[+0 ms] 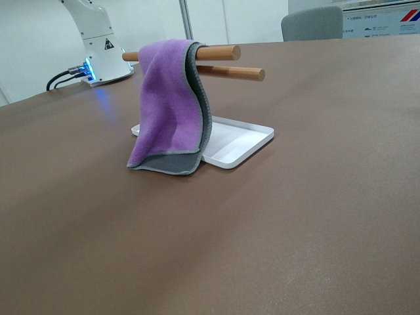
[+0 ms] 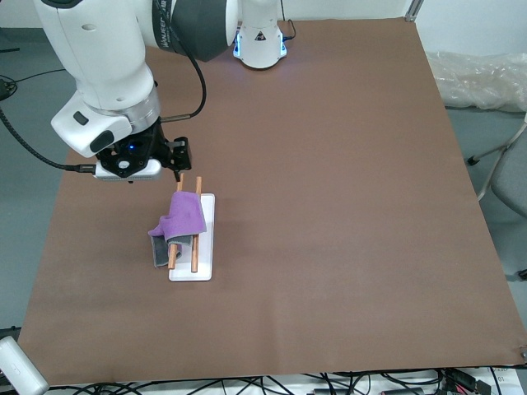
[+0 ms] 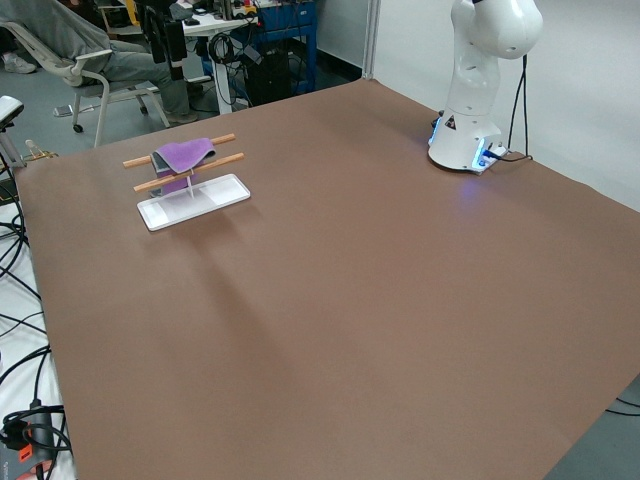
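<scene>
A purple and grey cloth (image 2: pixel 183 216) is draped over two wooden rods (image 2: pixel 196 255) above a white tray (image 2: pixel 204 270) on the brown table. In the top view the cloth (image 1: pixel 167 105) hangs down to the table in front of the tray (image 1: pixel 236 141). My black gripper (image 2: pixel 178 161) is just above the rack in the left view, beyond the rods' far ends, on the white arm; whether its fingers are open or shut is hard to tell. In the right view the rack (image 3: pixel 200 200) stands near the table's edge.
My arm's white base (image 2: pixel 259 45) stands at the back of the table (image 2: pixel 346 206). Most of the tabletop right of the rack is bare. A chair, cables and plastic wrap lie beyond the edges.
</scene>
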